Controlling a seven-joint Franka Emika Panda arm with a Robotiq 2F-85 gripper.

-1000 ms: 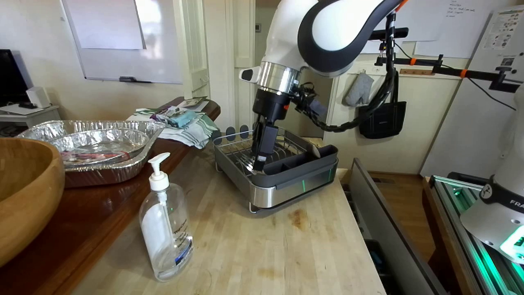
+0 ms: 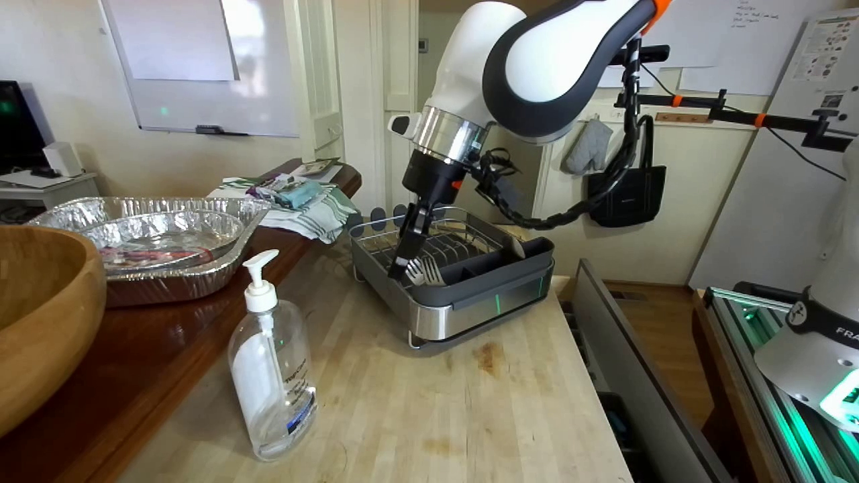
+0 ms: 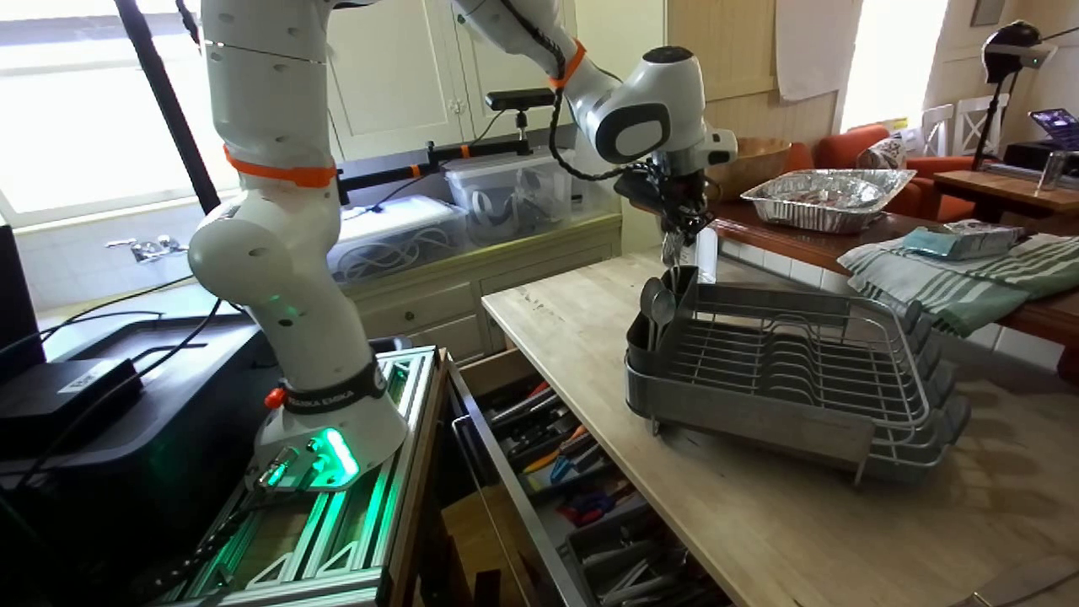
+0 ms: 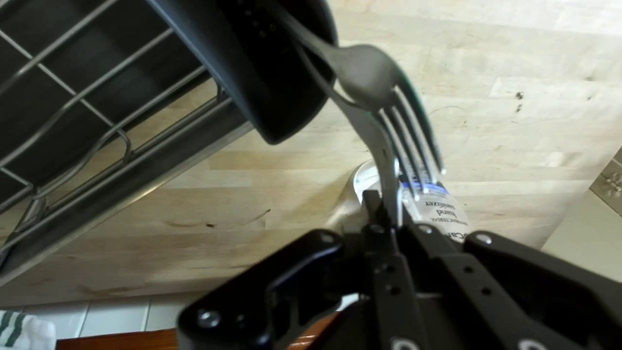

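Two silver forks stand tines up in the dark cutlery holder [image 4: 262, 111] at the rack's end. In the wrist view one fork [image 4: 367, 76] shows its face, while the second fork [image 4: 379, 146] is turned edge-on, its tines reaching my fingertips. My gripper is shut; whether that thin fork edge is pinched or only touching, I cannot tell. From exterior view 1, my tilted gripper [image 2: 396, 272] is just left of the forks [image 2: 427, 272], beside the grey dish rack [image 2: 435, 318]. Spoons [image 3: 659, 303] occupy the holder's other end.
A hand sanitizer bottle [image 2: 270, 378] stands on the wooden counter [image 2: 386, 410]. Foil trays [image 2: 185, 278] and a wooden bowl [image 2: 48, 314] sit on the raised ledge. An open drawer [image 3: 566, 455] full of utensils runs along the counter edge. The counter's front is mostly clear.
In exterior view 1 my gripper has shifted left and tilted, from over the holder to beside the forks. The forks now show clearly to its right. Rack and bottle look unmoved.
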